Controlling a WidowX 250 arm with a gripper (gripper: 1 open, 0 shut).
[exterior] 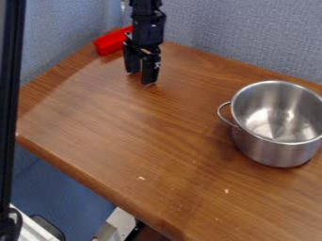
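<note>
My black gripper (142,68) is low over the back of the wooden table, at the top centre of the camera view. Just left of it and behind it lies a red object (111,41), partly hidden by the gripper. Whether the fingers are open or shut is hard to make out.
A large steel pot (274,132) with a wire handle stands at the right of the table. The middle and front of the table are clear. Grey padded walls rise behind, and a dark vertical bar runs along the left edge.
</note>
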